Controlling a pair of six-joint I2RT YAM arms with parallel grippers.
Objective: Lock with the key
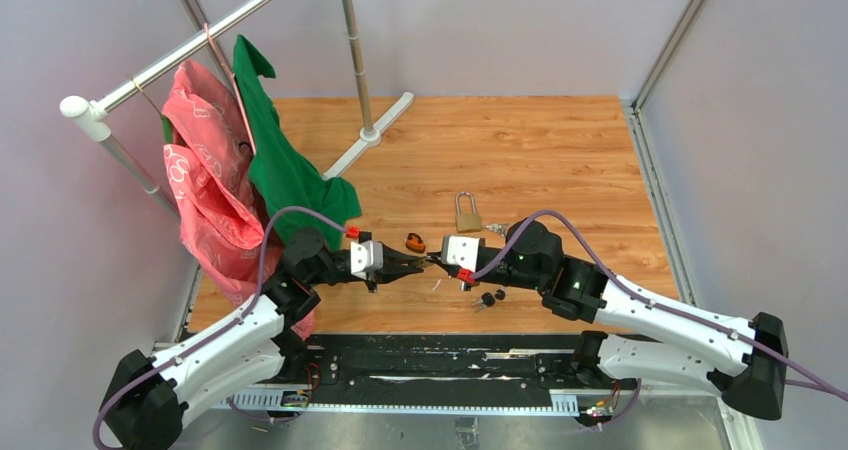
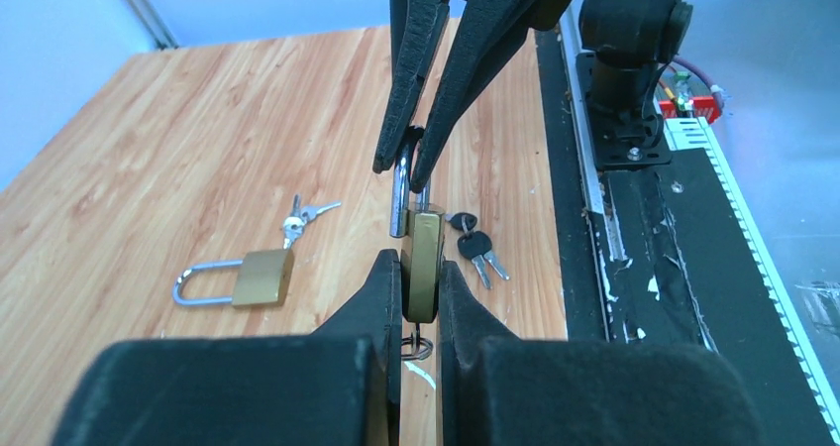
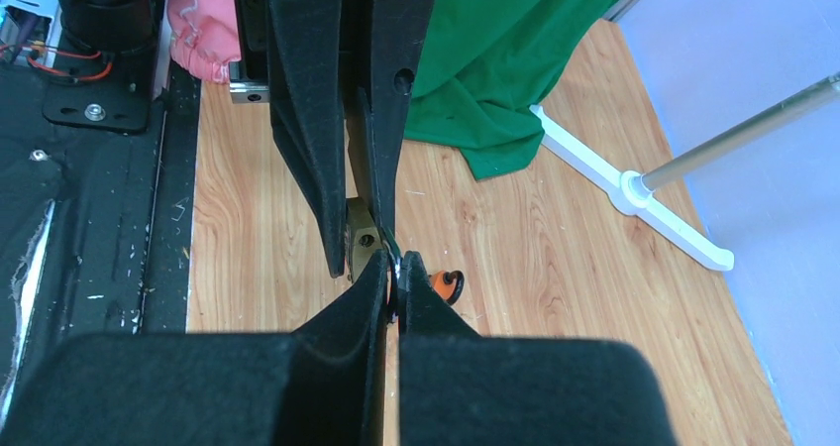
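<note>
A brass padlock (image 2: 426, 268) is between the two arms, its edge toward the left wrist camera. My left gripper is shut on its body. The shackle (image 2: 400, 193) stands up from the body, one leg to the side of it. The tips of my right gripper are shut around the shackle's top. Just below the body, a small wire ring (image 2: 417, 347) shows between my left fingers; no key blade is visible there. In the right wrist view part of the padlock body (image 3: 361, 233) shows, with a hole in it, behind my right fingertips.
A second brass padlock (image 1: 468, 217) lies on the wooden table, with silver keys (image 1: 496, 229) beside it. Black-headed keys (image 1: 489, 298) and an orange-black item (image 1: 415, 242) lie nearby. Left stands a rack with green cloth (image 1: 290, 160) and pink cloth (image 1: 205, 170). The back right table is clear.
</note>
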